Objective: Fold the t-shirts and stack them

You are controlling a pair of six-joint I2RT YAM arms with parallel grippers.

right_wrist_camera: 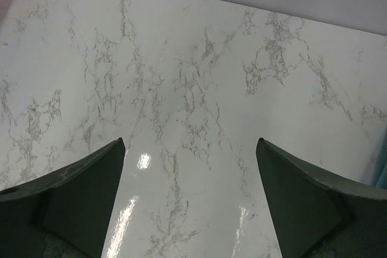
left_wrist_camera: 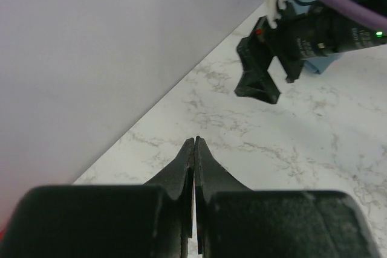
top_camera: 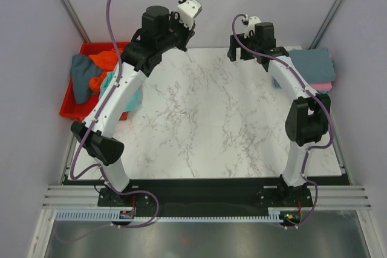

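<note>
In the top view, my left gripper (top_camera: 185, 45) is raised over the table's back edge, left of centre. Its fingers (left_wrist_camera: 181, 176) meet in the left wrist view, and no cloth shows between them. My right gripper (top_camera: 239, 52) stands open with empty space between its fingers, over bare marble. Loose shirts fill the red bin at the left: a grey-blue one (top_camera: 82, 83), an orange one (top_camera: 104, 60), and a turquoise one (top_camera: 132, 98) partly behind my left arm. At the far right lies a folded stack, a blue shirt (top_camera: 311, 64) above a pink one (top_camera: 321, 87).
The red bin (top_camera: 68, 108) occupies the back left, with my left arm crossing its right side. The marble table (top_camera: 199, 125) is clear between the arms. Grey walls rise behind it and at both sides.
</note>
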